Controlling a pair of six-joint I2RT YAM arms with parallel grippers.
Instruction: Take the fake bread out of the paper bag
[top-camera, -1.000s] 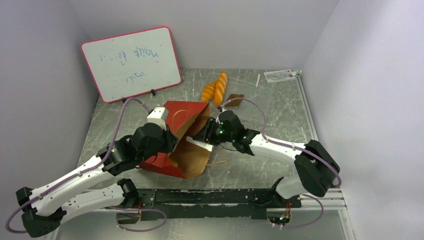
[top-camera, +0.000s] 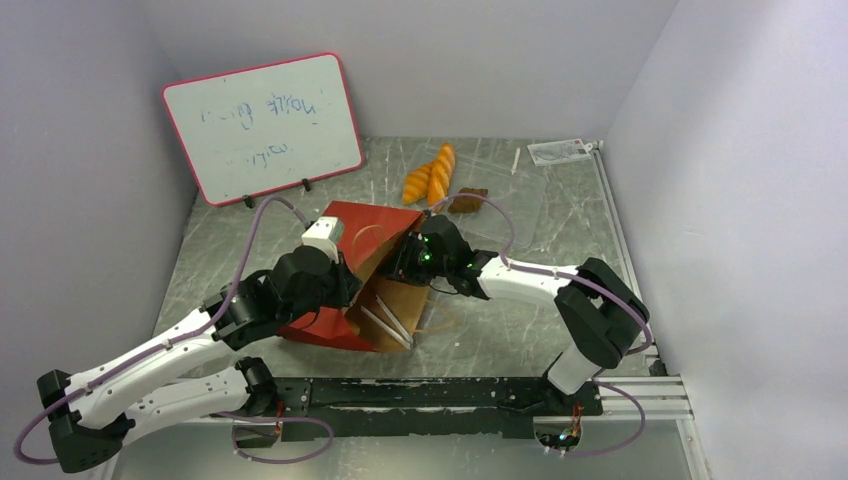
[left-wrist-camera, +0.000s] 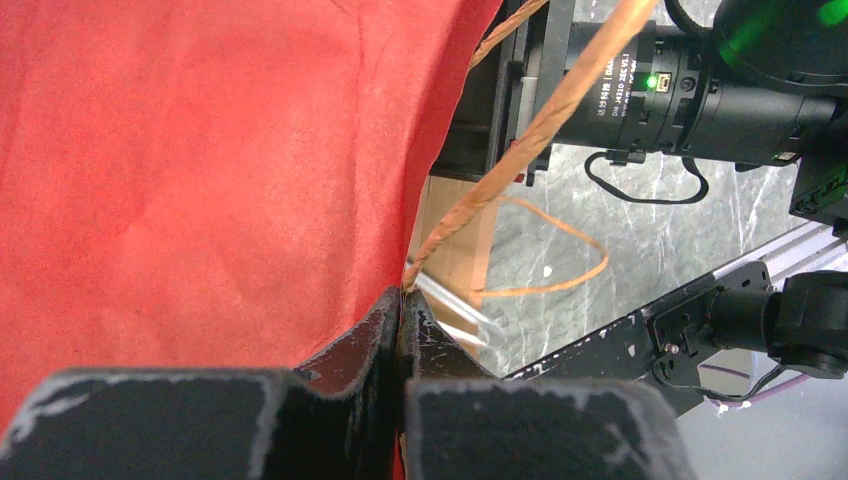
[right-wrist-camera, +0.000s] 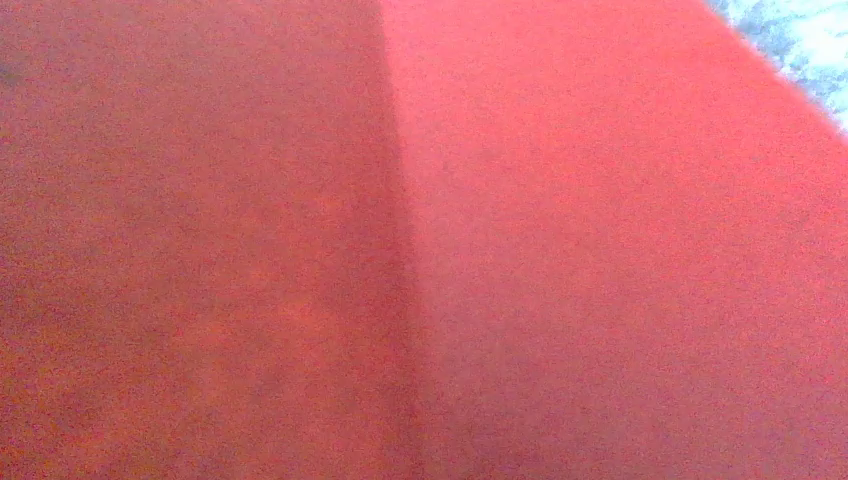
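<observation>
The red paper bag (top-camera: 370, 220) lies on its side, its brown mouth facing right. My left gripper is shut on the bag's rim, at the foot of a twisted paper handle (left-wrist-camera: 520, 150). My right gripper (top-camera: 400, 265) reaches into the mouth; its fingertips are hidden, so how far they stand apart does not show. Red paper fills nearly all of the right wrist view. Two pale strips (top-camera: 388, 325) show in the lower mouth. Any bread inside the bag is out of sight. Two golden loaves (top-camera: 440, 175) and a brown piece (top-camera: 468, 200) lie outside, behind the bag.
A clear tray (top-camera: 525, 205) spreads under and beside the loaves. At the back left leans a whiteboard (top-camera: 265, 125). A small card (top-camera: 560, 152) lies at the back right. The table is bare to the right of the bag, in front of the right forearm.
The right arm has moved left, deeper into the bag. One broad white piece in the mouth now appears as two narrow strips. My left gripper and the bag's rim have shifted slightly.
</observation>
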